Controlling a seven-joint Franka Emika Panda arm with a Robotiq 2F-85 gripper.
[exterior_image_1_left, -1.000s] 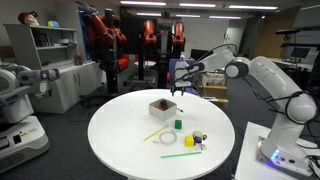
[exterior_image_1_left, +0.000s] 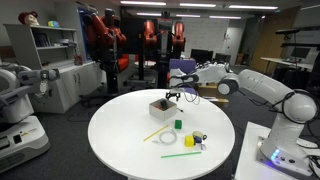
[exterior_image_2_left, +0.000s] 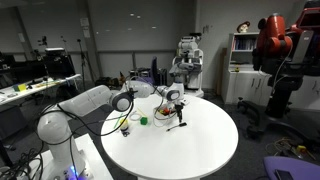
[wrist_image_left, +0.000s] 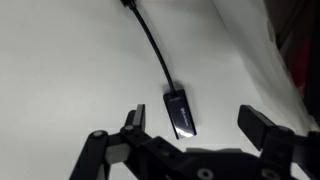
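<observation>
A black cable adapter (wrist_image_left: 180, 113) lies on the white table in the wrist view, its thin lead running up to a plug at the top edge. My gripper stands open over it, one finger on each side and bare space between the adapter and both. In exterior view 2 the small dark adapter (exterior_image_2_left: 178, 126) shows on the tabletop, with the gripper (exterior_image_2_left: 180, 104) above and behind it. From exterior view 1 the gripper (exterior_image_1_left: 174, 96) hangs low near the table's far side, next to a grey box.
The grey box (exterior_image_1_left: 163, 109) holds dark items. Nearer are a green block (exterior_image_1_left: 178, 125), yellow block (exterior_image_1_left: 187, 143), mug (exterior_image_1_left: 197, 136), white ring (exterior_image_1_left: 171, 136), yellow stick (exterior_image_1_left: 156, 132) and green stick (exterior_image_1_left: 181, 154). The table's left part is clear.
In exterior view 1 the arm has come down and the gripper sits lower, a little closer to the table. The objects on the table look unmoved.
</observation>
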